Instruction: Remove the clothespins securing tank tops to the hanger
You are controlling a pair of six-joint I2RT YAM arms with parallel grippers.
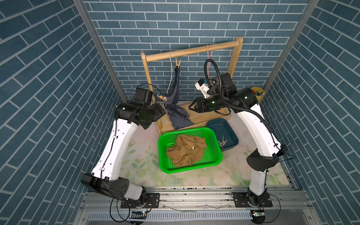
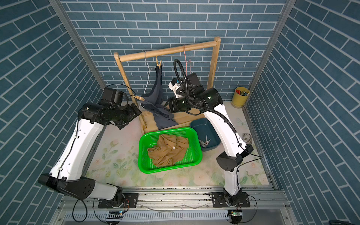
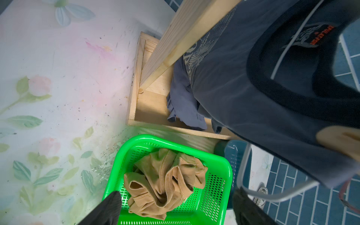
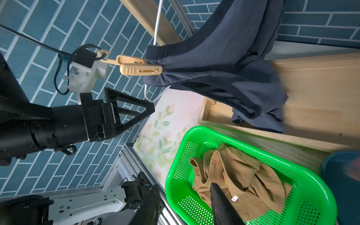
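Note:
A dark grey tank top [image 1: 174, 112] hangs on a white wire hanger [image 1: 170, 73] at the rack's left. Wooden clothespins clip it: one high [image 1: 178, 63], one lower [image 4: 141, 69], beside my left gripper. My left gripper [image 1: 159, 112] is at the hanger's lower left, fingers apart, nothing seen between them. My right gripper [image 1: 191, 106], right of the garment, has its fingers apart and empty.
A green basket [image 1: 162, 150] holds a brown garment [image 1: 183, 150]. Behind it at right is a blue bin [image 1: 232, 131] with loose clothespins. The wooden rack [image 1: 195, 51] stands at the back; a yellow cup [image 2: 239, 99] is at far right.

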